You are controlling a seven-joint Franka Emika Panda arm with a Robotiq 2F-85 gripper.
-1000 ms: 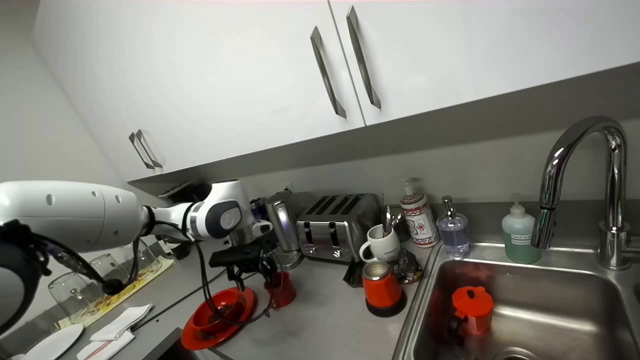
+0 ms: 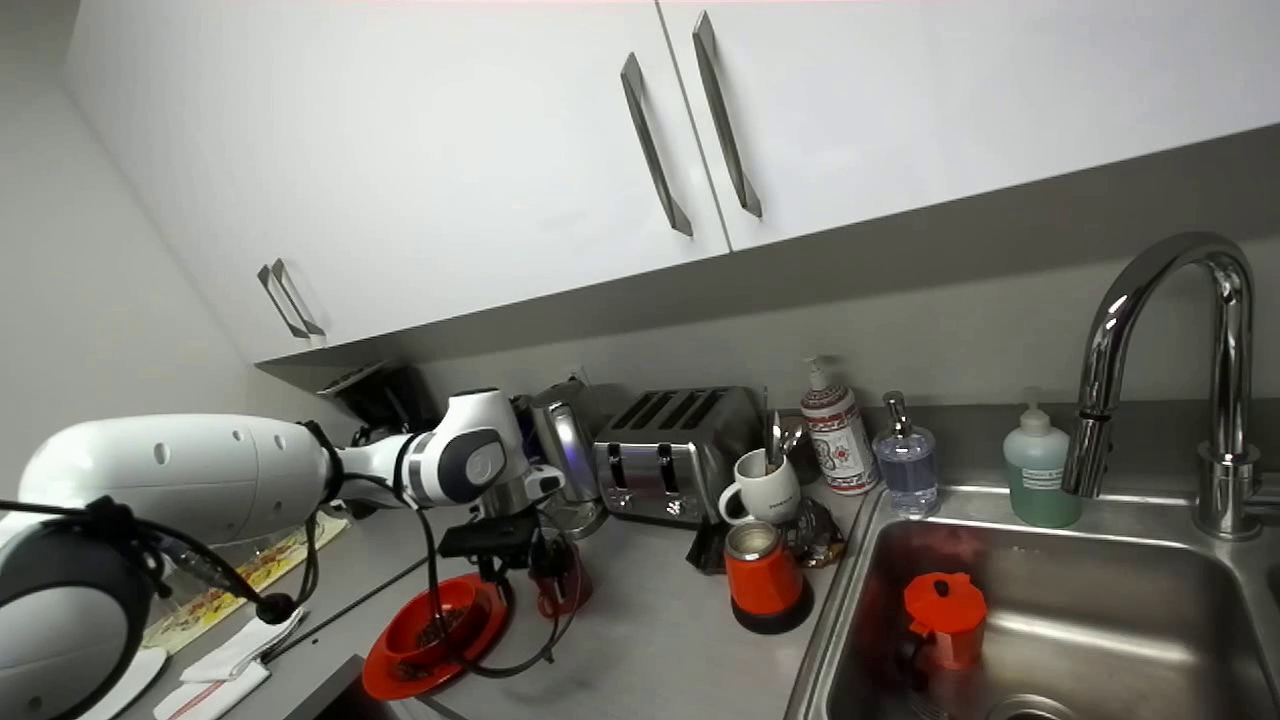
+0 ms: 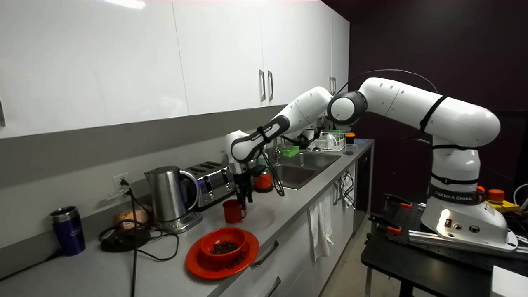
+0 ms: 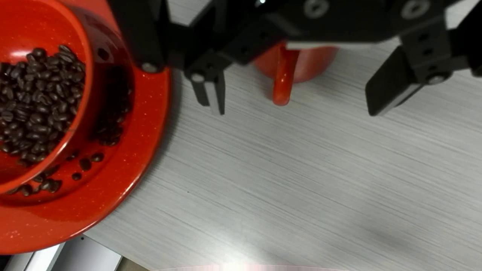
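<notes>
In the wrist view my gripper stands open, its two fingers wide apart over the grey counter. A red mug shows behind the gripper body, its handle lying between the two fingers in the picture; nothing is gripped. From the second exterior view, the gripper is low beside the red mug, at its handle side. Whether they touch cannot be made out. A red bowl with dark coffee beans sits on a red plate, where loose beans also lie.
A steel kettle and a toaster stand along the wall behind the mug. Farther right are a red-orange pot base, a white mug and the sink. Cables cross the left counter. Clear counter lies towards the front edge.
The arm has come down and slightly rightward in the first exterior view, bringing the gripper lower by the red mug. Mug, bowl and plate appear unmoved.
</notes>
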